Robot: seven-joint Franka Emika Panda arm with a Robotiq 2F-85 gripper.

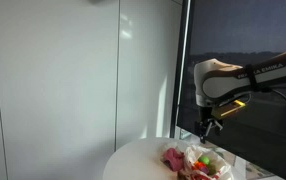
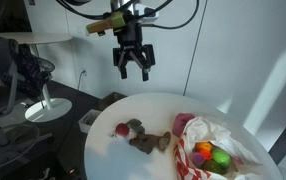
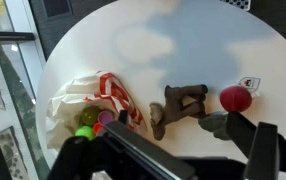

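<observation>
My gripper (image 2: pixel 134 75) hangs open high above the round white table (image 2: pixel 108 110), with nothing between its fingers. In the wrist view, its dark fingers (image 3: pixel 256 145) reach in from the bottom edge. A brown soft toy (image 3: pixel 180 106) lies on the table beside a red ball (image 3: pixel 235 98) and a dark grey item (image 3: pixel 216 125), partly hidden by a finger. To the toy's left is a white and red bag (image 3: pixel 75 97) holding several colourful round things, among them a green one (image 2: pixel 220 156) and an orange one (image 2: pixel 204 149).
A pink item (image 2: pixel 186 122) stands behind the bag in the second exterior view. A black chair (image 2: pixel 13 95) and another white table (image 2: pixel 28 38) are at the left. The near left part of the round table is bare.
</observation>
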